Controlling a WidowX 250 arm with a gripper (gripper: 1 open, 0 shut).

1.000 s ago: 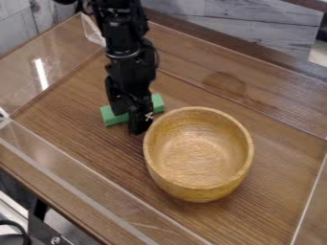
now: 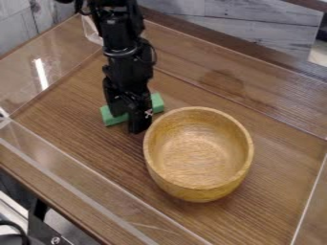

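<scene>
The black robot arm reaches down from the top to my gripper (image 2: 130, 113), which is low over a green block (image 2: 114, 115) on the wooden table (image 2: 76, 158). The gripper's dark fingers overlap the block; whether they are open or closed around it is hard to tell. A yellow oval bowl (image 2: 197, 163) stands just to the right, close to the gripper, and looks empty.
The table is clear to the left and behind on the right. A white wall (image 2: 255, 21) runs along the back right. Dark cables lie at the bottom left corner.
The arm and gripper have shifted slightly to the left over the green block. The bowl looks unchanged.
</scene>
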